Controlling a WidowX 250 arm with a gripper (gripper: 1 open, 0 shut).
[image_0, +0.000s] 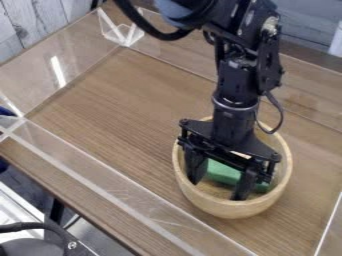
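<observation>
The black gripper (227, 160) points down into a round wooden bowl (223, 203) at the right of the table, its fingers inside the rim, standing open. A green object (223, 173) lies in the bowl, partly hidden beneath and between the fingers. Whether the fingers touch it cannot be made out.
The wooden table (114, 110) is bare to the left and behind the bowl. Clear strips run along its edges, with a small clear bracket (122, 33) at the back left. A dark cable loop sits at the bottom left corner.
</observation>
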